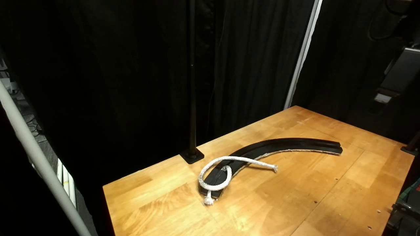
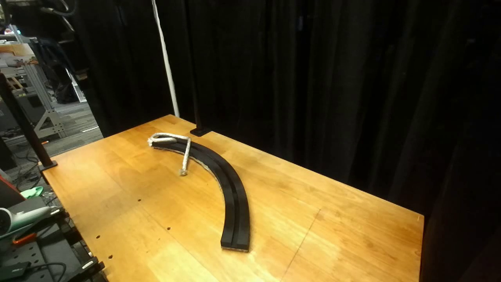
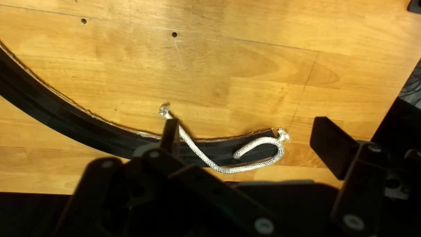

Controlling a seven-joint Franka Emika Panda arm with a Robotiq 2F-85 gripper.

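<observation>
A white braided rope (image 3: 236, 169) lies looped over one end of a black curved track (image 3: 98, 132) with a groove along its top. One frayed end of the rope (image 1: 273, 167) rests on the wood inside the curve. Another frayed bit (image 3: 283, 135) pokes out at the track's tip; part of the loop bends down onto the groove, and whether it runs inside cannot be told. High above the table, my gripper is open, its dark fingers (image 3: 329, 146) wide apart with nothing between them. The exterior views show the gripper only partly, in the dark.
The wooden table (image 2: 300, 202) is mostly bare around the track. Black posts stand on its edges, one with its base (image 1: 192, 156) close to the rope end of the track. Dark curtains hang behind. Tools and equipment (image 2: 37, 235) crowd the floor side beyond the table's edge.
</observation>
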